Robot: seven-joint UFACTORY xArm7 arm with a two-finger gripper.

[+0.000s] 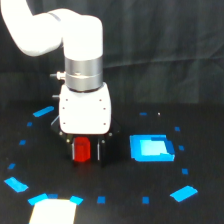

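A small red block (82, 149) stands on the dark surface, left of the middle of the camera view. Directly over it is my gripper (83, 157), pointing down from the white arm, with its dark fingers around the block's sides. The fingers' light inner pads stand out from the black background, and a gap shows between the right one and the block. Part of the block's top is hidden under the white hand.
To the right lies a blue-edged square (136, 148) with a pale blue middle. A cream square (52, 212) is cut off by the bottom edge. Blue tape strips (184, 193) and several small blue marks dot the dark table, which is otherwise clear.
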